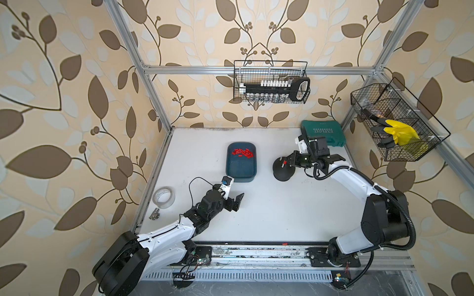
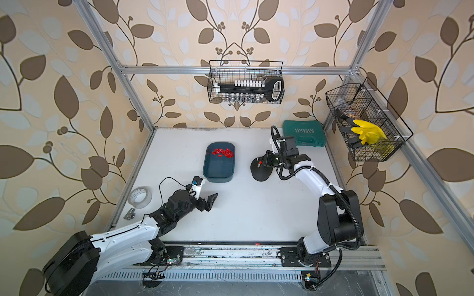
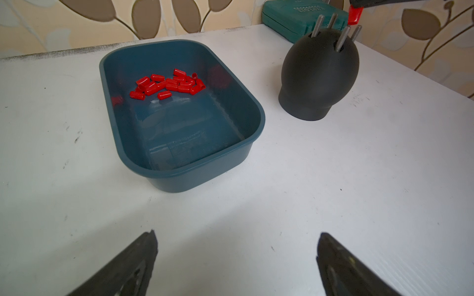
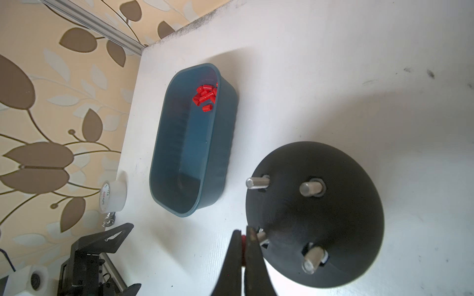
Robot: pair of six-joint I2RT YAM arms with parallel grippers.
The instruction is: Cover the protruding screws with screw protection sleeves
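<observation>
A black dome-shaped stand carries several upright metal screws (image 4: 311,187), four bare tips showing in the right wrist view. My right gripper is over one edge of it, shut on a red sleeve (image 3: 354,14), held just above the screw tips in the left wrist view; from above it partly covers one screw. More red sleeves (image 3: 167,86) lie in a blue-grey bin (image 3: 182,168) left of the stand. My left gripper stands open and empty over the table, in front of the bin.
A green case (image 1: 323,133) lies at the back right. A tape roll (image 1: 163,197) and a small metal item sit at the left edge. Wire baskets hang on the back and right walls. The front middle of the table is clear.
</observation>
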